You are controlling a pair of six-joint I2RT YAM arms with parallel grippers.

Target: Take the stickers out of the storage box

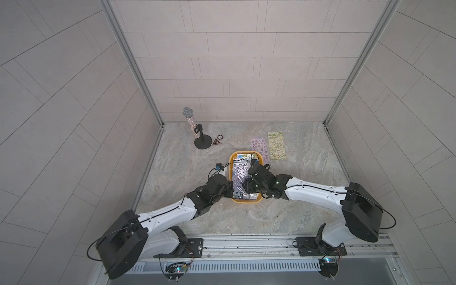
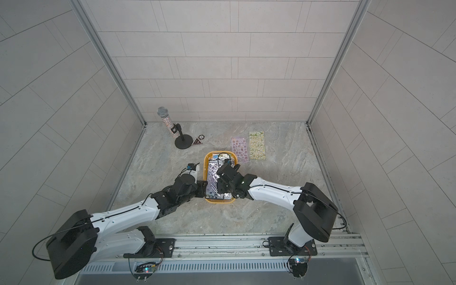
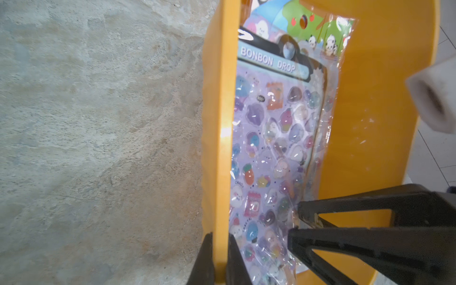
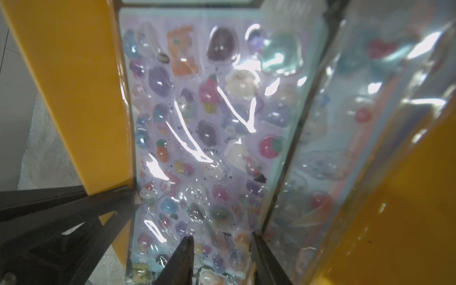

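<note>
The orange storage box holds stickers in clear plastic, the top sheet lilac with puffy shapes. My left gripper is shut at the box's left wall, whose edge runs between its fingers. My right gripper is over the stickers inside the box, its fingertips part open with nothing visibly held between them.
A pink sticker sheet and a yellow one lie behind the box. A microphone on a stand and small trinkets sit at back left. The sides of the table are clear.
</note>
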